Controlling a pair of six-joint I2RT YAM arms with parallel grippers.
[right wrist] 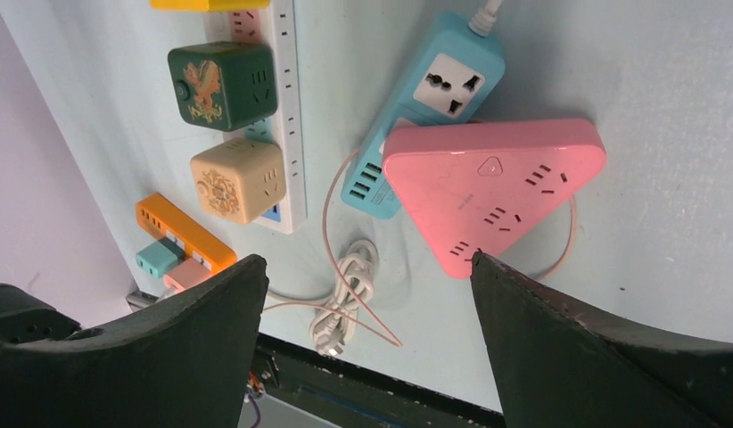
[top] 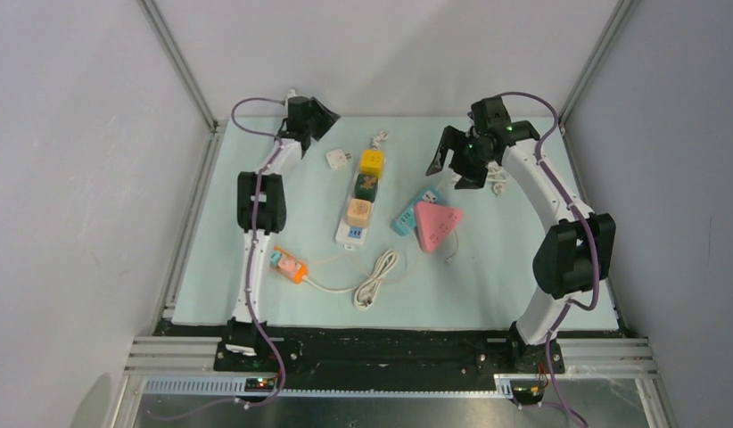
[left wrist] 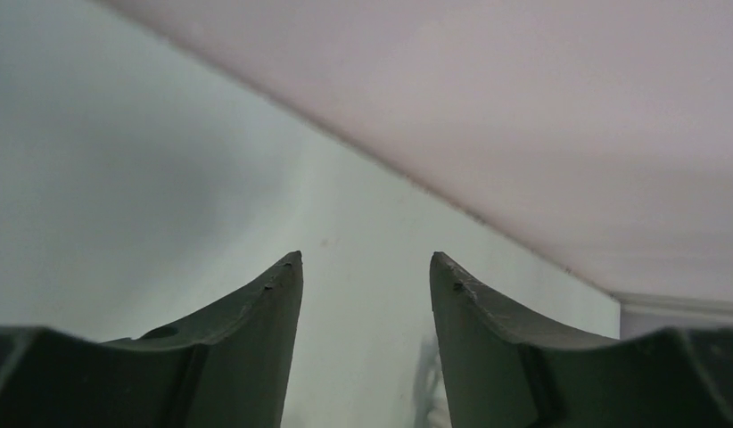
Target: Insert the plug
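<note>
My left gripper [top: 320,119] is at the far left by the back wall, tilted, with its fingers [left wrist: 278,312] apart over bare table. A small white adapter [top: 336,160] with prongs lies just in front of it. Over the right half my right gripper stands open, nothing between its fingertips. Below it are the blue strip [right wrist: 439,85], its socket face bare at one end, and a pink triangular block [right wrist: 488,192] at its side. A white strip [right wrist: 292,134] carries the yellow [top: 372,162], green [right wrist: 225,85] and beige [right wrist: 238,181] cubes.
An orange strip [right wrist: 180,227] with teal and pink cubes lies front left. Its bundled white cable [top: 377,278] ends in a plug near the front edge. Another white cable [top: 498,176] lies behind the right gripper. The front right of the table is clear.
</note>
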